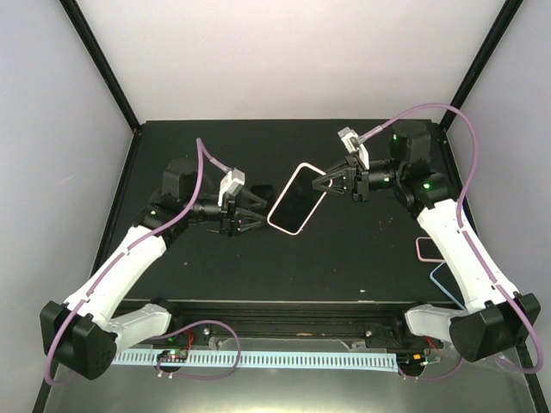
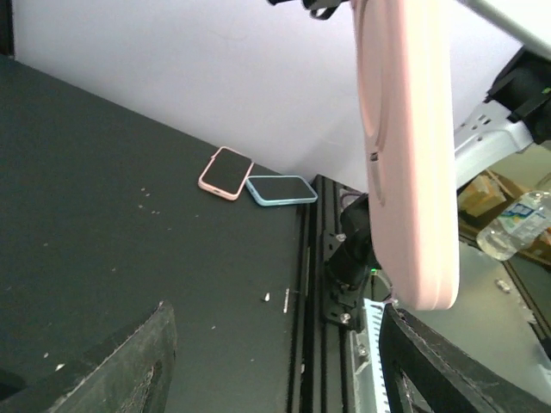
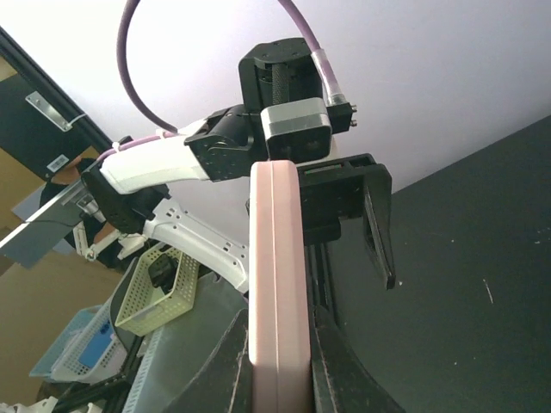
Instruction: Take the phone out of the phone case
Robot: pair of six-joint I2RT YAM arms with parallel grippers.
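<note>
The pink phone case frames a dark glossy face, the phone, raised and tilted above the middle of the table. My right gripper is shut on its upper right edge. From the right wrist view, the case shows edge-on between the fingers. My left gripper stands open just left of the case, nothing between its fingers. The left wrist view has the case upright at the upper right, its side and part of its back showing. Whether the phone sits fully seated cannot be told.
At the table's right side lie a second phone in pink and one in light blue. A dark patch that looks like a shadow is beside the left fingers. The table in front is clear.
</note>
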